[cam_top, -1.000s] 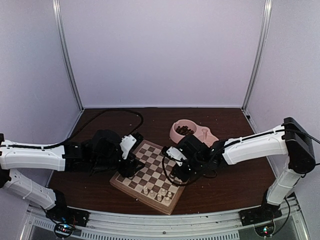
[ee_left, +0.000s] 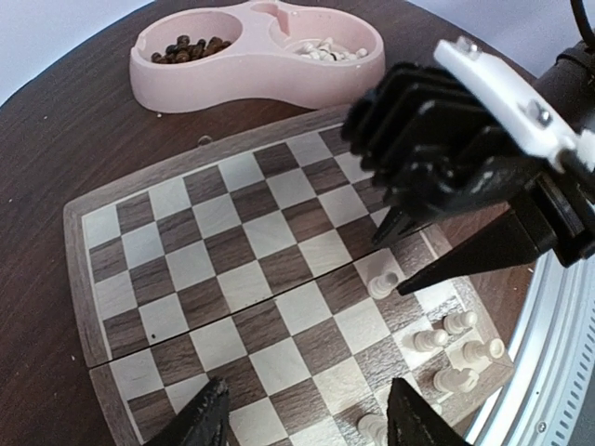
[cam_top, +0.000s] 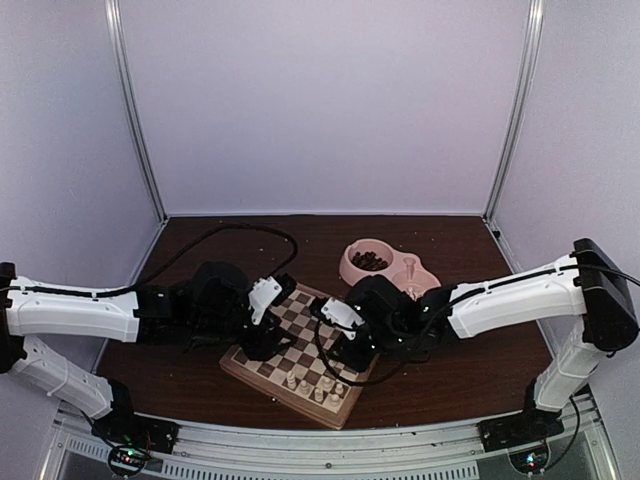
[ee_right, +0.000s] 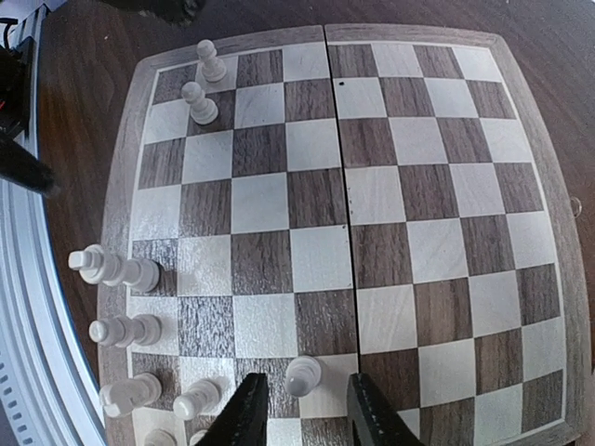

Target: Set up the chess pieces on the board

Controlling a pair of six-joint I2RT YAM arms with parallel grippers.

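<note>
The chessboard (cam_top: 283, 399) lies angled on the table. In the right wrist view a white pawn (ee_right: 303, 375) stands upright on the board, apart from the others. My right gripper is partly open, its fingertips on either side of that pawn; whether they touch it is unclear. The left wrist view shows the same pawn (ee_left: 382, 282) close to the right fingers (ee_left: 483, 253). Other white pieces (ee_right: 128, 330) stand along one end of the board, with two more pawns (ee_right: 200, 104) at a corner. My left gripper hangs open and empty over the board.
Behind the board sits a pink double bowl (ee_left: 251, 85), with dark pieces (ee_left: 191, 48) in one hollow and white pieces (ee_left: 330, 49) in the other. Both grippers are close together above the board. The board's far half is bare.
My right gripper has shifted left and slightly down in the top view, further over the board. My left gripper has moved a little to the right.
</note>
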